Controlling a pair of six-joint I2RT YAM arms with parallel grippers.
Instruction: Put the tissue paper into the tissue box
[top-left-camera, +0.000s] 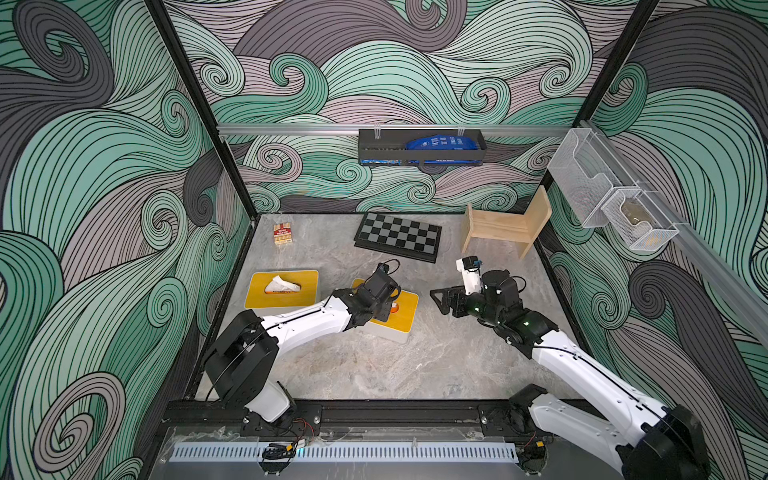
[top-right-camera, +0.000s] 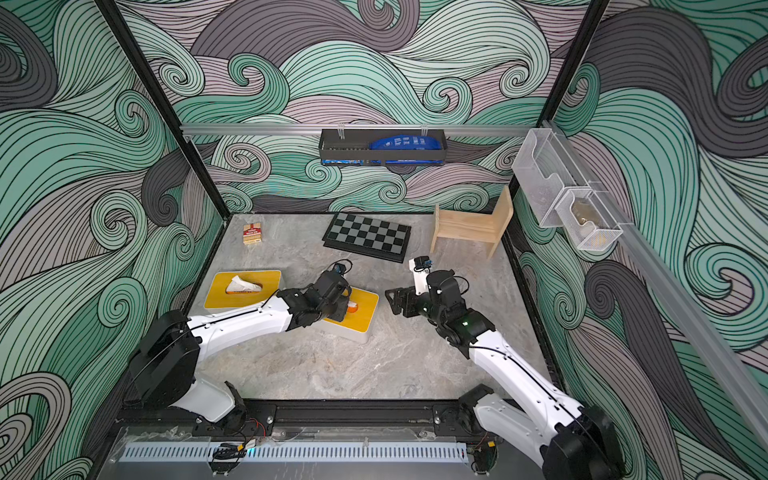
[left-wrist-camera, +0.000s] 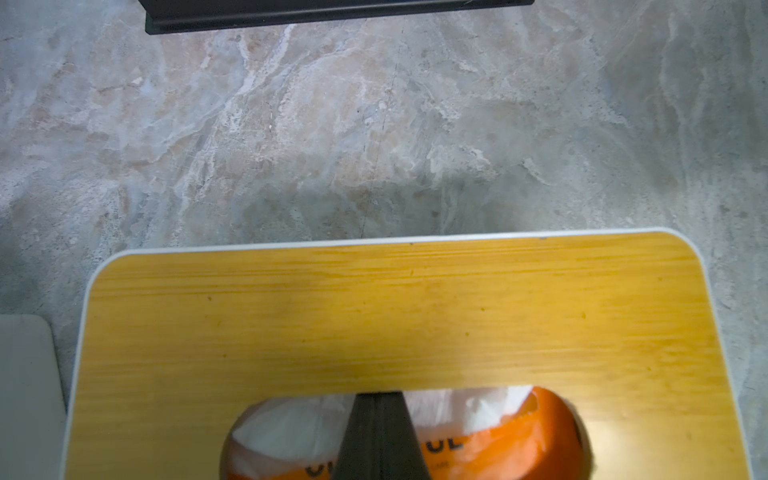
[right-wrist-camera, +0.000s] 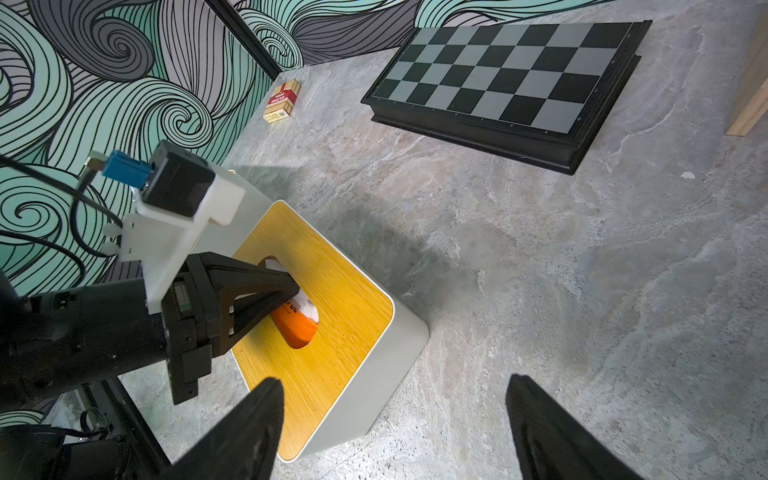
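Observation:
The middle tissue box (left-wrist-camera: 412, 312) has a yellow top over white sides. White tissue and an orange packet (left-wrist-camera: 520, 448) show in its oval opening. My left gripper is shut with its tips at that opening; I cannot tell whether tissue is between them. A second yellow-topped box (top-left-camera: 257, 288) sits at the left with white tissue (top-left-camera: 280, 284) sticking out of its slot. My right gripper is parted, empty, over the table to the right of the middle box.
A chessboard (top-left-camera: 397, 236) lies at the back, a small red carton (top-left-camera: 282, 233) at the back left, a wooden stand (top-left-camera: 497, 226) at the back right. Bare table lies in front and to the right.

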